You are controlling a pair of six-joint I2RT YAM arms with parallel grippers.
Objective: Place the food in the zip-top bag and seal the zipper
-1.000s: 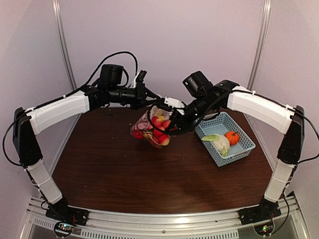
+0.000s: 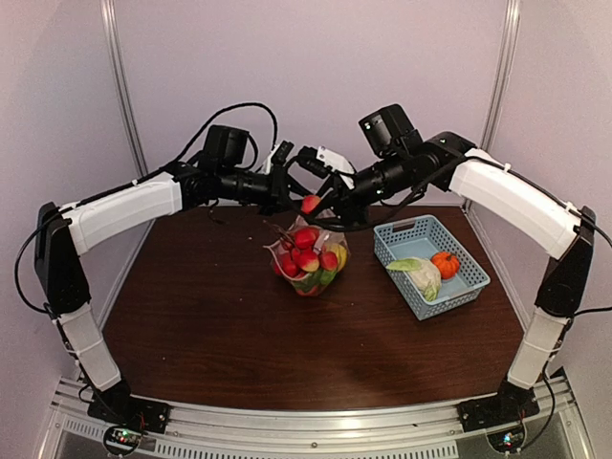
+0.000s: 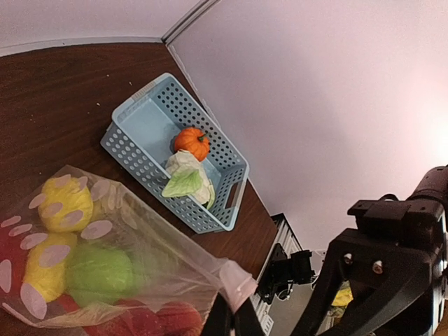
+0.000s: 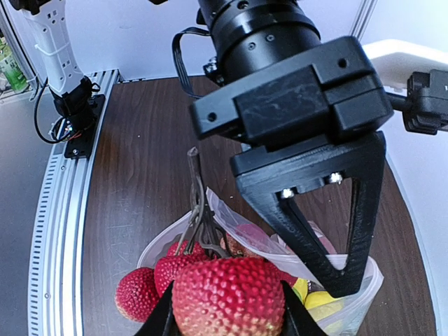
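Observation:
The clear bag (image 2: 316,268), packed with red, yellow and green food, hangs mid-table below both grippers. In the left wrist view my left gripper is shut on the bag's rim (image 3: 234,276). My right gripper is shut on a red strawberry-like fruit (image 4: 227,294) over the bag's opening, where grey stems (image 4: 203,217) stick up among the other fruit.
A blue basket (image 2: 400,239) on the right holds a cauliflower (image 2: 424,280) and an orange pumpkin (image 2: 446,265). The left and front of the table are clear.
Both grippers have shifted right, the right one also upward with the red fruit. The bag has swung to the right beneath them.

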